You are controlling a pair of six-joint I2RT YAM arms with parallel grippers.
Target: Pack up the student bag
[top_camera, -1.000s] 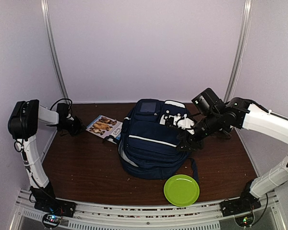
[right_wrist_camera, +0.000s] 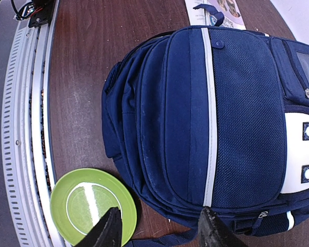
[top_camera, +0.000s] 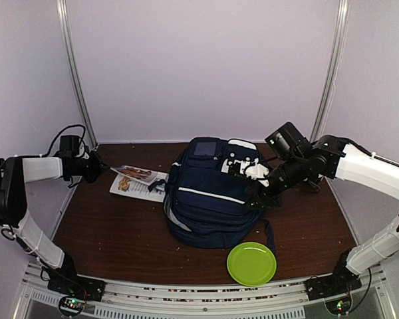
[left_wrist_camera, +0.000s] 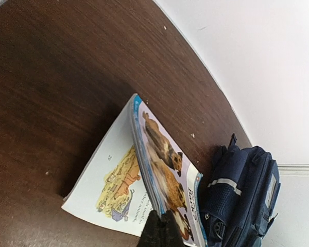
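Note:
The animal-picture book (top_camera: 134,174) lies left of the backpack (top_camera: 213,193), its cover raised at the left end and a printed white page showing. My left gripper (top_camera: 104,166) is at that raised end. In the left wrist view its shut fingertips (left_wrist_camera: 160,224) are at the edge of the book (left_wrist_camera: 170,180), apparently pinching it. The navy backpack (right_wrist_camera: 242,123) lies on the table with pockets and a white panel upward. My right gripper stands open above the backpack, near its right edge, with nothing between its fingers.
A green plate (top_camera: 251,264) sits at the front right edge beside a dangling strap (top_camera: 268,232). The front left of the wooden table (top_camera: 113,232) is bare. Pale walls enclose the back and sides.
The left arm has moved leftward and outward, and the book has shifted left, its cover lifting off the white page beneath. The right arm is still.

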